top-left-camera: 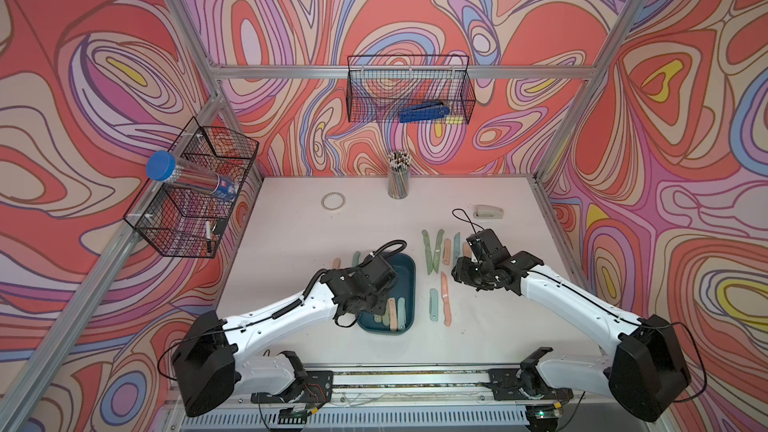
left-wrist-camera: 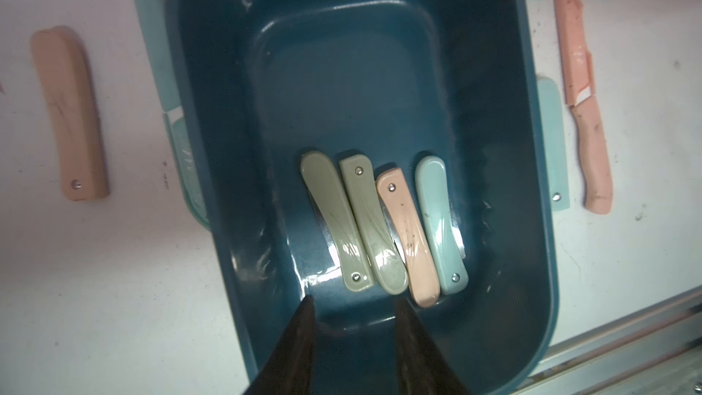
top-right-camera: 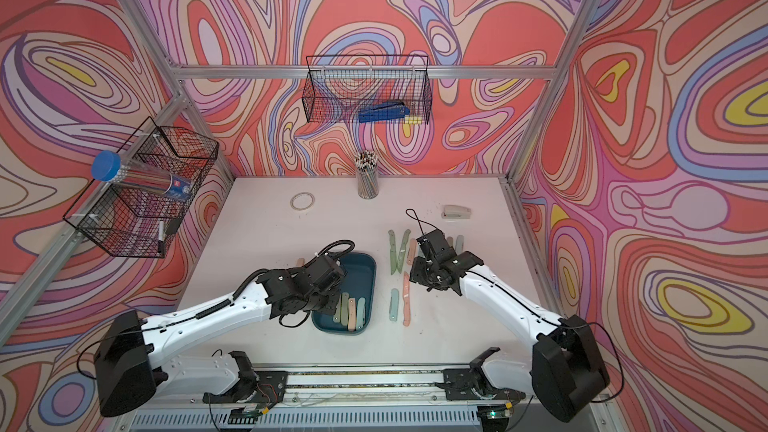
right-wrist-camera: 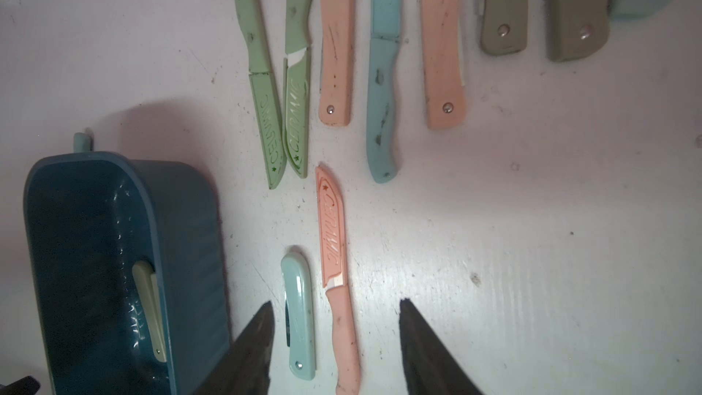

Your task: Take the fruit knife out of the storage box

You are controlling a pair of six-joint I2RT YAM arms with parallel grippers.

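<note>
The dark teal storage box (left-wrist-camera: 351, 73) holds several folded fruit knives lying side by side: an olive knife (left-wrist-camera: 329, 219), a sage knife (left-wrist-camera: 373, 226), a beige knife (left-wrist-camera: 409, 241) and a mint knife (left-wrist-camera: 438, 226). My left gripper hangs over the box, its fingers apart near the knives' near ends, nothing between them. My right gripper stands open above the table right of the box, over a pink knife (right-wrist-camera: 343, 329) and a mint knife (right-wrist-camera: 298, 314) lying there.
More knives (right-wrist-camera: 380, 109) lie right of and behind the box, and a beige one (left-wrist-camera: 69, 117) to its left. A pen holder (top-left-camera: 398, 176), tape ring (top-left-camera: 333, 200) and stapler (top-left-camera: 488, 211) stand at the back. Wire baskets hang on the frame.
</note>
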